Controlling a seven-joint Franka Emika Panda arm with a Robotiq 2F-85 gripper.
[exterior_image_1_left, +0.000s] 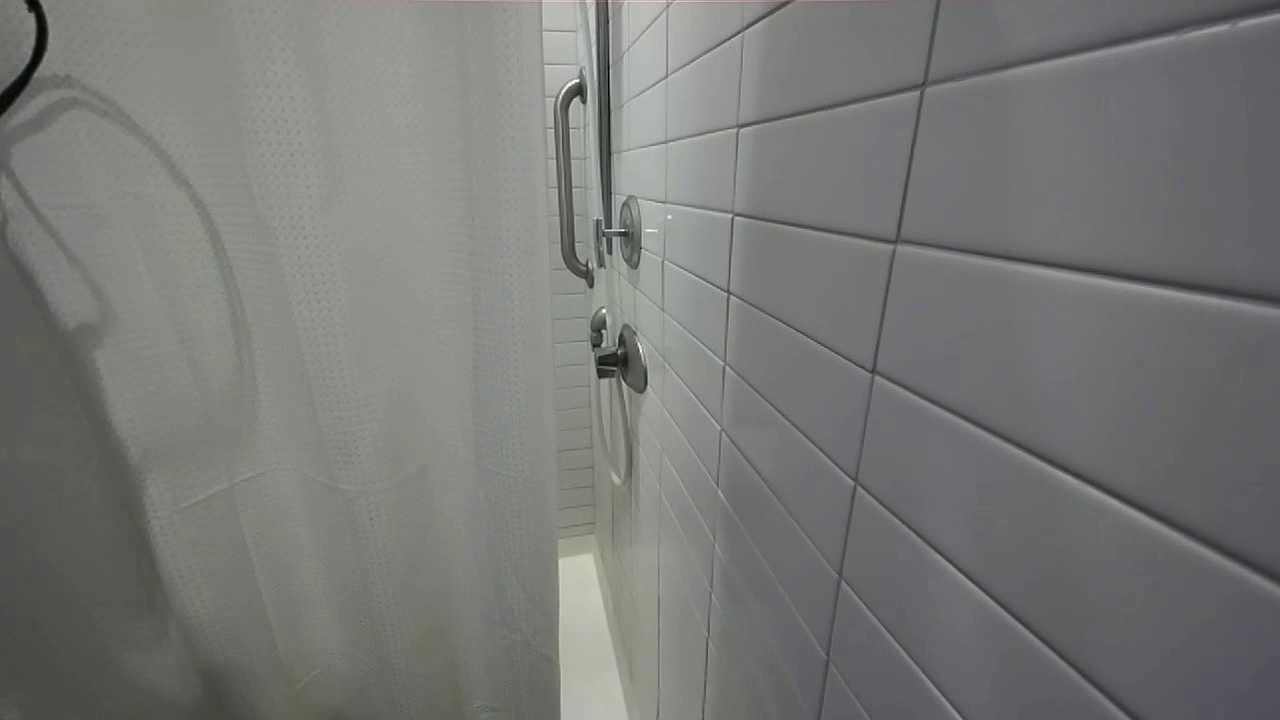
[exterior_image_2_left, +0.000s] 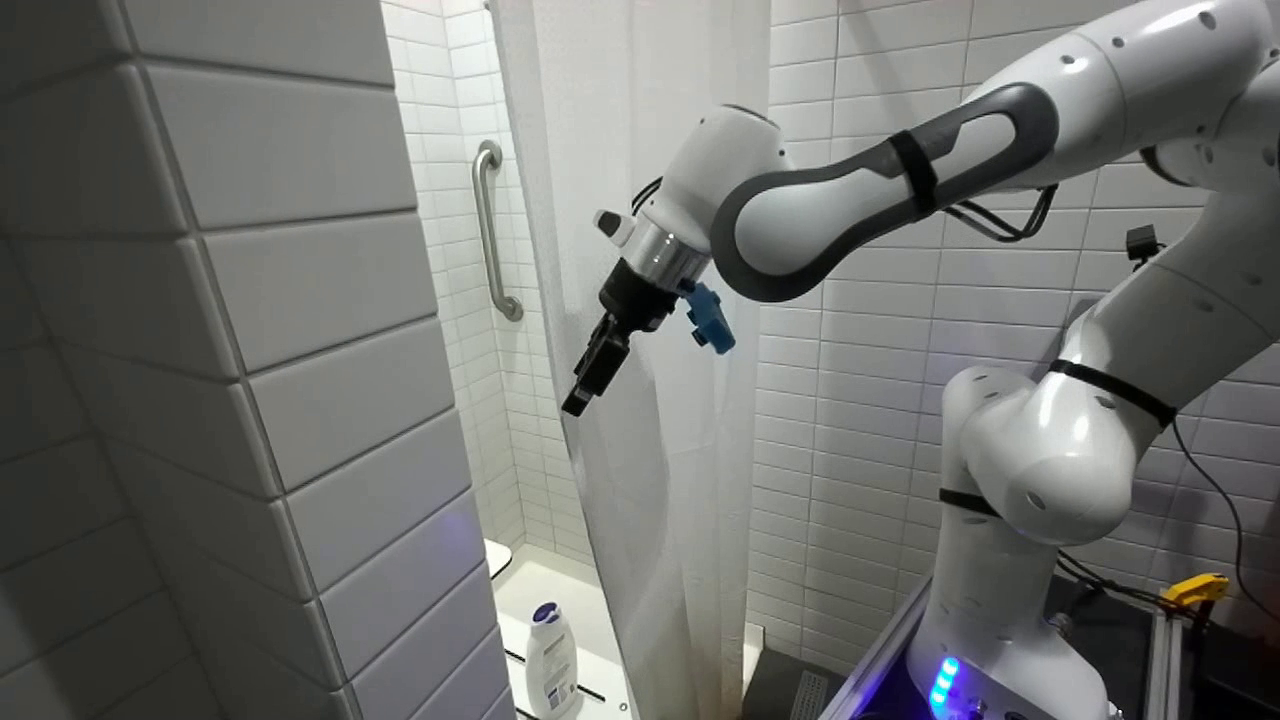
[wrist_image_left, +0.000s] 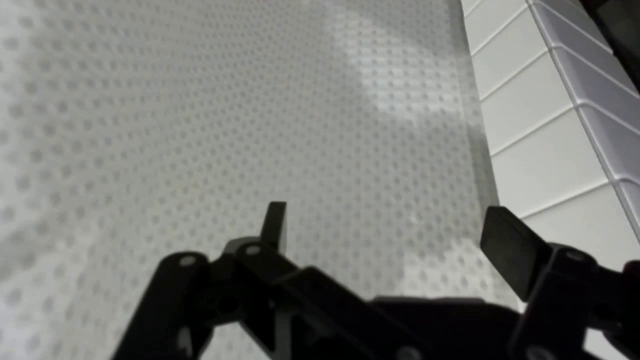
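Observation:
A white shower curtain (exterior_image_2_left: 690, 504) hangs across the shower opening, its free edge slanting down past my gripper (exterior_image_2_left: 576, 406). In the wrist view the dotted curtain cloth (wrist_image_left: 336, 156) fills most of the picture, and its hemmed edge (wrist_image_left: 474, 120) runs down toward the right finger (wrist_image_left: 513, 249). My gripper is open, the curtain spreading behind the gap between its fingers. Whether the cloth touches them I cannot tell. In exterior view 1 the curtain (exterior_image_1_left: 360, 336) covers the left side, and the gripper is out of sight.
A tiled wall corner (exterior_image_2_left: 324, 396) stands left of the opening. Inside the shower are a grab bar (exterior_image_2_left: 488, 228) and, on a white slatted seat, a white bottle (exterior_image_2_left: 552, 660). Shower controls (exterior_image_1_left: 630, 358) sit on the tiled wall beyond the curtain.

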